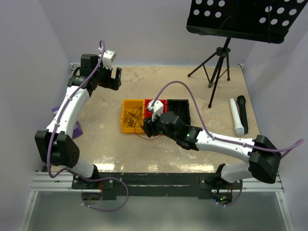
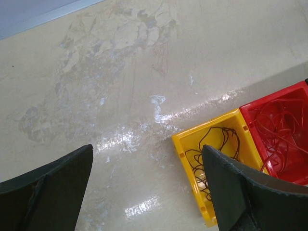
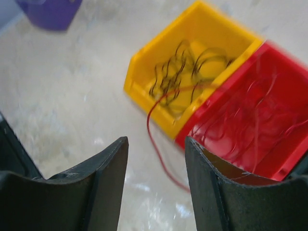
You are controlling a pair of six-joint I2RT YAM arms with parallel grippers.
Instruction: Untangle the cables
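Observation:
A red cable [image 3: 156, 147] runs from the red bin [image 3: 219, 103], arches over the yellow bin's corner and hangs down onto the table in front. More red cable [image 2: 279, 127] lies coiled inside the red bin. Dark cables [image 2: 224, 137] lie looped in the yellow bin [image 2: 180, 144]. Over the front of the red bin, my right gripper stands open; in its wrist view the red loop passes beyond the fingertips, apparently not held. My left gripper [image 1: 115, 79] is open and empty at the back left, away from the bins.
A black bin [image 1: 179, 108] stands right of the red one, partly hidden by the right arm. A stand [image 1: 221, 57] is at the back right, beside a white roll [image 1: 236, 117] and a black one [image 1: 242, 114]. A purple object [image 1: 77, 130] lies at the left edge. The table's front is otherwise clear.

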